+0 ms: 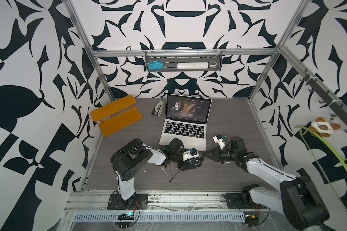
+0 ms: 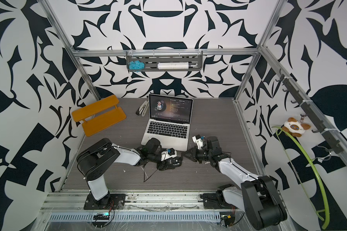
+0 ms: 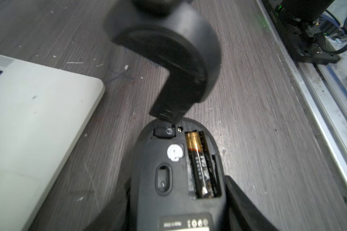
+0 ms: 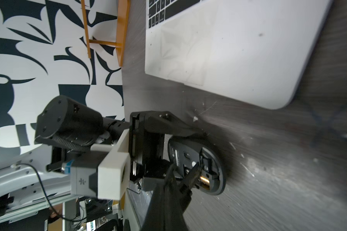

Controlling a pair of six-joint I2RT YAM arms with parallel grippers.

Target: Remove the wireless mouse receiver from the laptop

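Observation:
A black mouse (image 3: 150,204) is turned underside up, and my left gripper is shut on its sides. Its battery bay is uncovered, with a battery (image 3: 198,165) inside. Near the mouse's end, beside a small screw hole, a small black piece (image 3: 165,131) sits in a slot; I cannot tell if it is the receiver. My right gripper is shut, its tip right at that end of the mouse; nothing shows between its fingers, and contact is unclear. Behind both stands the open laptop (image 1: 183,140), screen lit. No receiver can be made out on its visible edges.
A stapler (image 1: 158,108) lies left of the laptop, with an orange stand (image 1: 117,115) farther left. The laptop's front corner (image 4: 277,102) is close to the mouse. The table (image 1: 231,111) is clear to the right of the laptop.

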